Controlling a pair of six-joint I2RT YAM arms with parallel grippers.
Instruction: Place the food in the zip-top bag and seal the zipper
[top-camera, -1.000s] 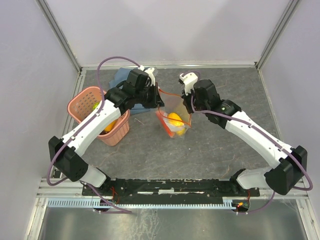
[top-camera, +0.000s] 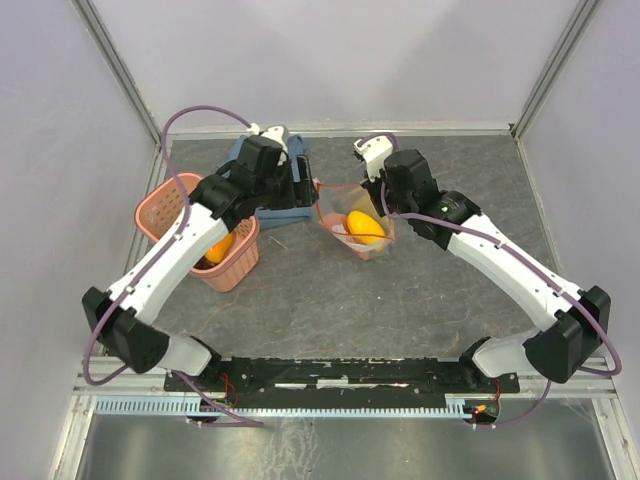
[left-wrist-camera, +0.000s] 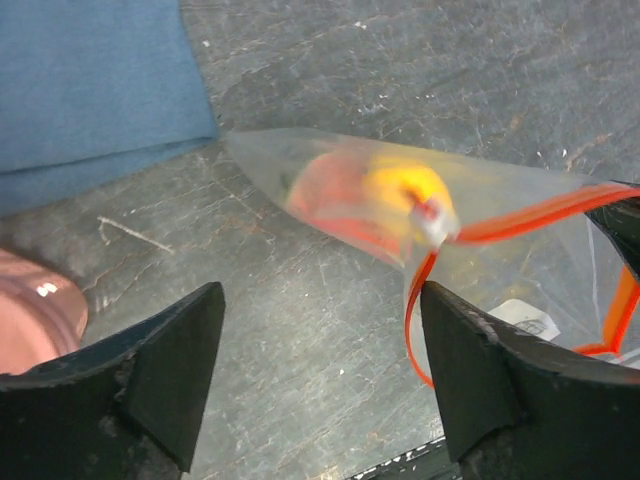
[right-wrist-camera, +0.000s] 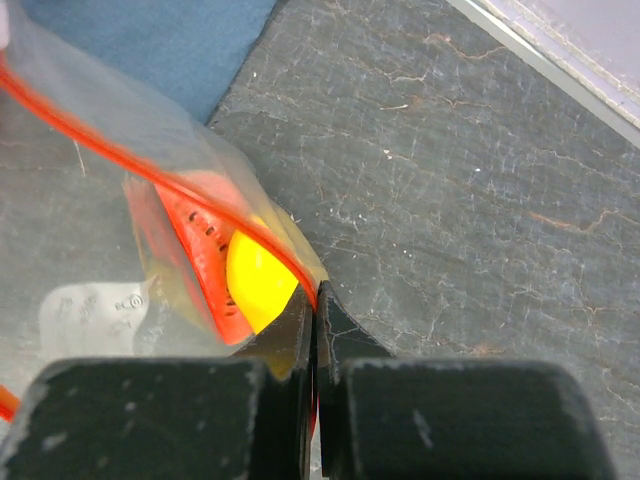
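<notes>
The zip bag (top-camera: 350, 210) hangs between my arms, orange zipper along its top, holding a yellow piece (right-wrist-camera: 262, 275) and a red watermelon-like piece (right-wrist-camera: 205, 250). My right gripper is shut on the bag's rim at one side. My left gripper stands open beside the bag's other side; in the left wrist view the orange zipper edge runs past its right finger, with nothing clearly clamped between the fingers.
A pink basket (top-camera: 160, 215) with food stands at the left. A blue cloth (left-wrist-camera: 90, 90) lies behind the bag near the back. The table right of and in front of the bag is clear.
My left gripper has opened and moved left, off the bag's edge. My right gripper rose slightly and shifted back a little; the bag and food shifted with it.
</notes>
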